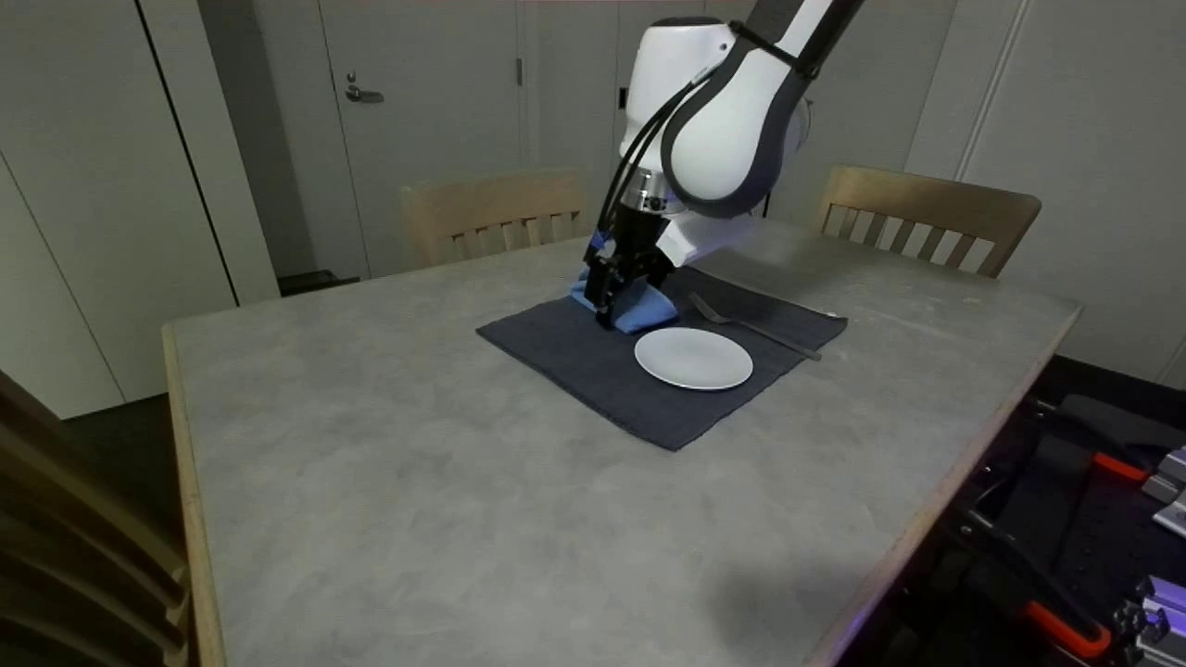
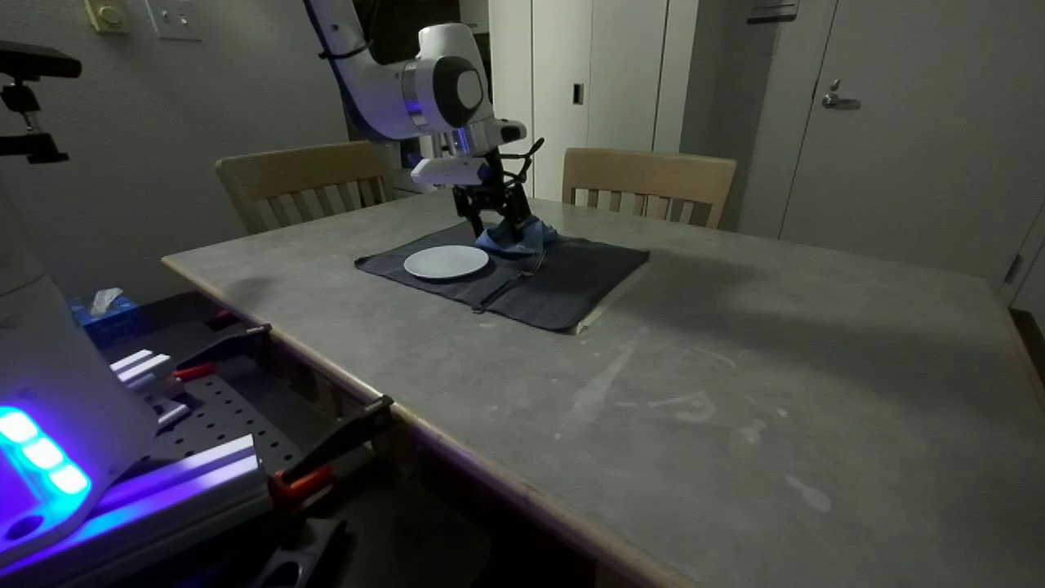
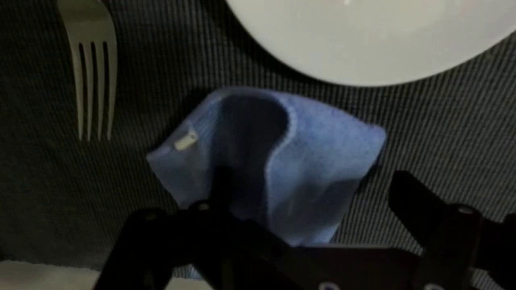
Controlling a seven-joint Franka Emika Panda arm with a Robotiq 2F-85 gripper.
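A crumpled blue cloth (image 3: 319,154) lies on the dark placemat (image 1: 556,344), right below my gripper. In the wrist view the fingers stand wide apart: the left finger (image 3: 221,186) is over a fold of the cloth, the right finger (image 3: 411,203) is over bare mat beyond its edge. From the side, my gripper (image 1: 628,306) is down at the cloth (image 1: 645,309), hiding part of it. Whether the fingertips touch the mat cannot be made out.
A white plate (image 1: 694,358) sits on the mat close to the cloth. On the other side lies a fork (image 3: 96,72), tines toward my gripper. Chairs (image 2: 647,176) stand behind the table; its wide grey top (image 1: 445,478) is otherwise clear.
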